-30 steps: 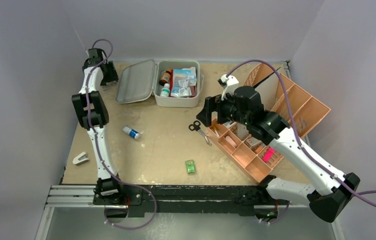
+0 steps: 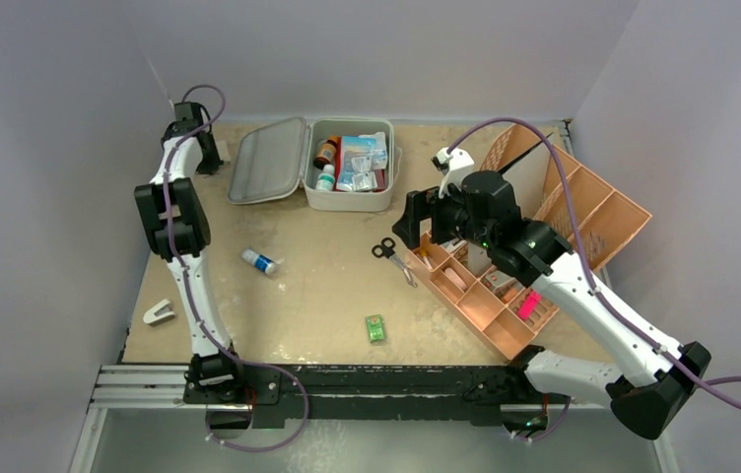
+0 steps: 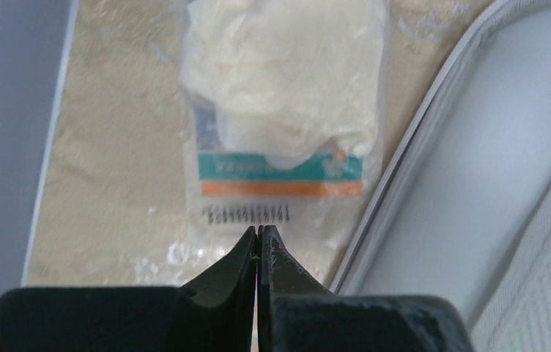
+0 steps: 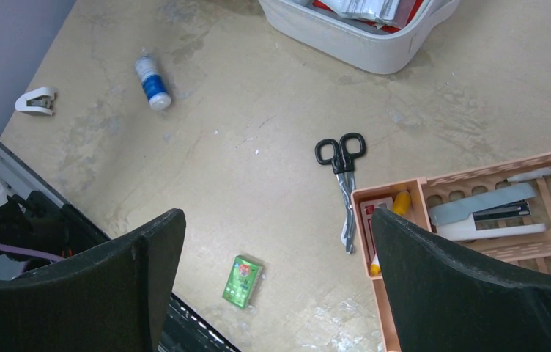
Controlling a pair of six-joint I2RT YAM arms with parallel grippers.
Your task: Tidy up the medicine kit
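My left gripper is shut with nothing seen between its fingers, over a clear packet with white contents and a teal-orange band, lying beside the grey lid. The medicine box holds bottles and packets. My right gripper stands open above the table, left of the orange organizer. A white-blue bottle, black scissors, a green pack and a white stapler-like item lie loose on the table.
The table's middle is mostly clear. A wall runs close along the left side of the left gripper. The organizer with small items fills the right side, partly hidden beneath the right arm.
My left arm has shifted slightly left in the top view. The right arm and the objects on the table look unchanged.
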